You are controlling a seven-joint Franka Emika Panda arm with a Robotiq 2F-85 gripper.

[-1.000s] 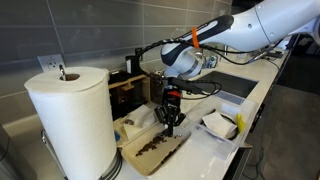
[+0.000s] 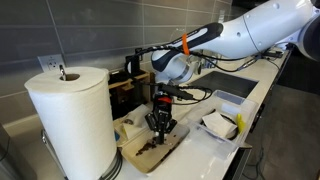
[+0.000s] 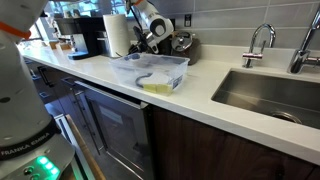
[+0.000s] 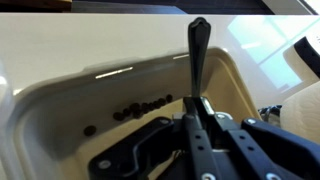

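A dark metal utensil handle [image 4: 199, 50] stands upright between the fingers of my gripper, which is shut on it. Its other end is hidden by the gripper in the wrist view. Below lies a shallow beige tray [image 4: 60, 95] with rounded corners. Several small dark round pieces [image 4: 133, 110] are scattered on its floor. In exterior view 1 my gripper [image 2: 160, 132] points down over the tray [image 2: 136, 160]; the utensil cannot be made out there.
A paper towel roll [image 2: 75, 120] stands left of the tray. On the right is a clear plastic bin [image 2: 215, 122] holding several items. Exterior view 2 shows a yellow sponge [image 3: 157, 89] in the bin, with open counter [image 3: 200, 108] towards the sink [image 3: 270, 100].
In exterior view 1 my gripper has moved left and slightly lower, going from the tray's right side to above its middle. The tray and the paper roll have stayed put.
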